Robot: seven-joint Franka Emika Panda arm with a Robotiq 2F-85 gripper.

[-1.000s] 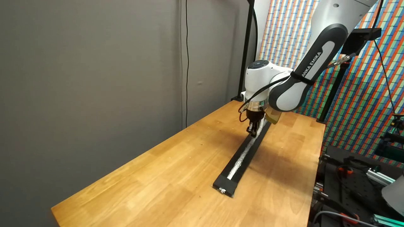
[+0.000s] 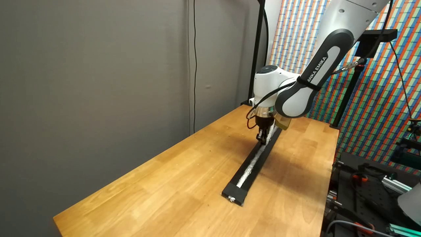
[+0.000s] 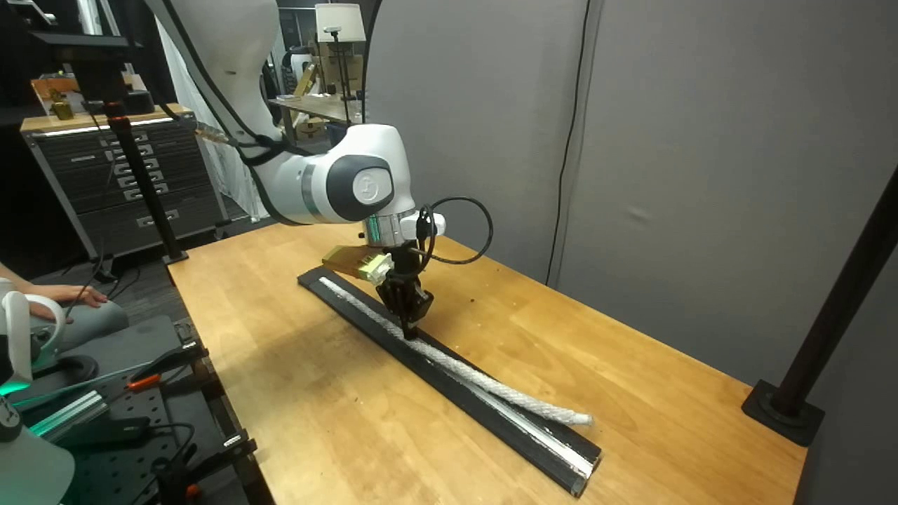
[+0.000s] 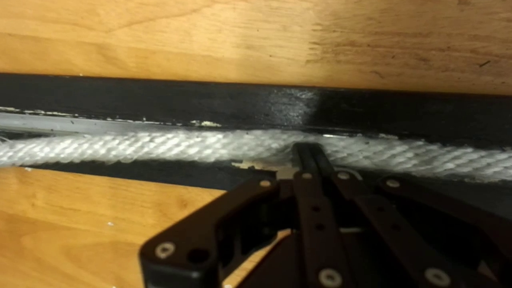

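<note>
A white twisted rope (image 4: 187, 145) lies along a long black channel (image 4: 158, 101) on the wooden table. In exterior view 2, its near end (image 3: 572, 416) lies off to one side of the pale groove, while its far stretch runs along the groove. My gripper is shut, its fingertips together and pointing down at the rope. No rope shows between the fingers; the tips overlap the rope in the wrist view, and whether they touch it is hard to tell. From exterior view 1, the gripper (image 2: 263, 141) is over the channel's middle to far part.
Bare table (image 2: 169, 177) surrounds the channel on both sides. Grey wall panels (image 3: 715, 168) border one long side of the table. A black post (image 3: 800, 370) stands at its right corner in exterior view 2.
The arm and shut gripper have shifted slightly left and down in exterior view 1. The channel and the visible rope look unchanged there.
</note>
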